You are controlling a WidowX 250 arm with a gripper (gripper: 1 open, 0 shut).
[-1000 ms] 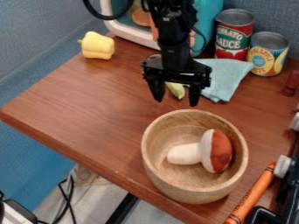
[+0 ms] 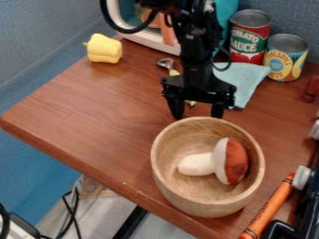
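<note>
My black gripper (image 2: pixel 197 107) hangs over the table just behind the wooden bowl, its fingers pointing down and spread apart. A yellowish-green item (image 2: pixel 191 103) shows partly behind it, mostly hidden. The bowl (image 2: pixel 174 187) holds a toy mushroom (image 2: pixel 229 161) with a red-brown cap and white stem. A yellow pepper (image 2: pixel 104 50) lies at the back left of the table (image 2: pixel 88 121).
At the back right stand a red-labelled can (image 2: pixel 248 42) and a yellow can (image 2: pixel 285 59), with a teal cloth (image 2: pixel 243 77) before them. An orange crayon (image 2: pixel 268 210) lies right of the bowl. The table's left part is otherwise clear.
The gripper has shifted slightly right over the last second, now covering more of the yellowish-green item. The bowl and mushroom are unchanged.
</note>
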